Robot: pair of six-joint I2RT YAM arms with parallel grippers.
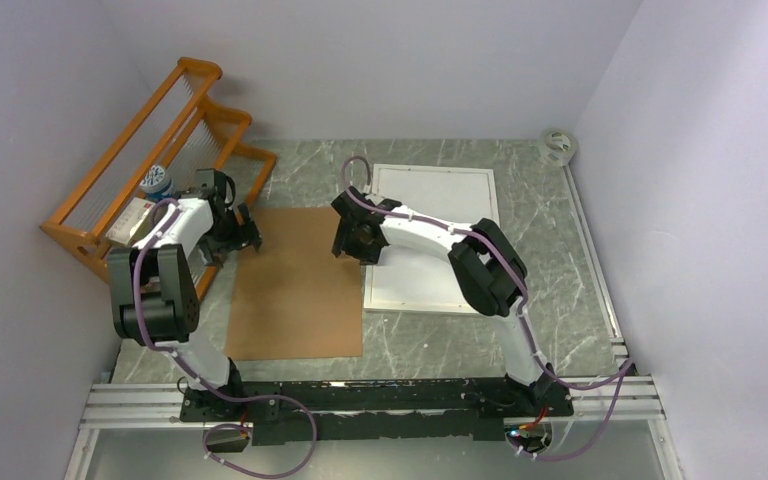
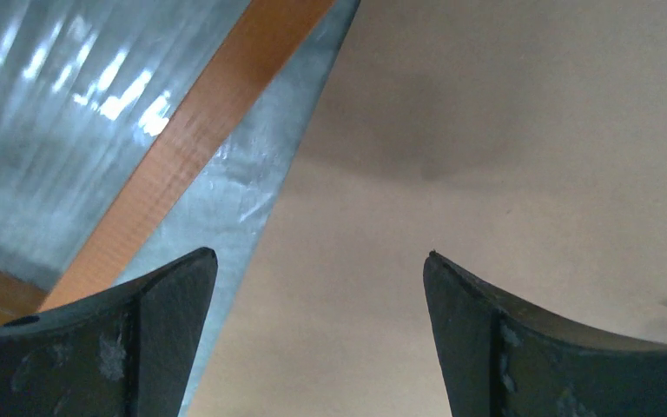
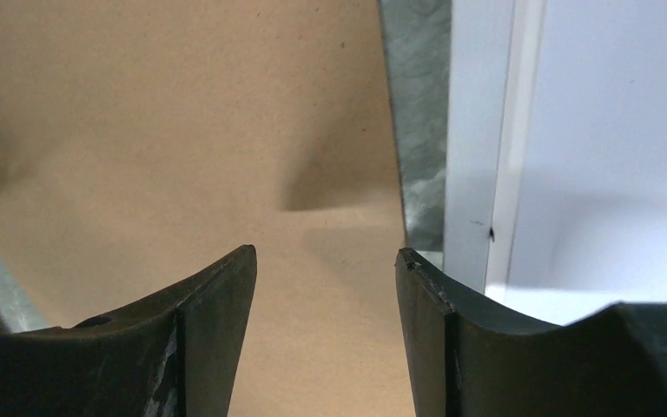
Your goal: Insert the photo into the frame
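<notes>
A white frame (image 1: 430,295) lies flat right of centre in the top view, its inside plain white. Just to its left is a flat brown board (image 1: 295,310), bare on top. I can make out no printed photo. Over the board's upper left edge, beside the shelf, my left gripper stands open with nothing between its fingers. My right gripper is above the board's right edge, close to the frame's left rail (image 3: 478,130). Its fingers are apart, and only the board shows beyond the gap.
A wooden shelf (image 1: 130,165) stands at the left, close to my left arm, bearing a blue-and-white tub (image 1: 156,181) and a box (image 1: 128,222). A tape roll (image 1: 557,147) lies at the back right. The marble table (image 1: 555,260) is clear right of the frame.
</notes>
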